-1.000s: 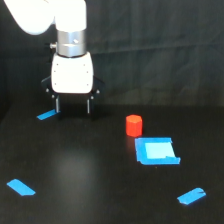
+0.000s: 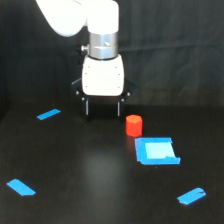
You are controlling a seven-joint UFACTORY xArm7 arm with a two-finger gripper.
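Note:
A small red block (image 2: 134, 126) stands on the black table right of the middle. Just in front of it and to its right lies a white square (image 2: 159, 150) edged with blue tape (image 2: 145, 160). My gripper (image 2: 103, 108) hangs left of the block and a little higher in the picture. Its two dark fingers (image 2: 87, 105) point down and are spread wide, with nothing seen between them. How high the fingertips are above the table is hard to tell.
Strips of blue tape lie on the table: one at the back left (image 2: 48, 114), one at the front left (image 2: 20, 187) and one at the front right (image 2: 191, 196). The table's middle is bare. A dark curtain (image 2: 175, 60) hangs behind.
The arm has shifted right, bringing my gripper closer to the red block. It stays spread at about the same height. Block, white square and tape have not moved.

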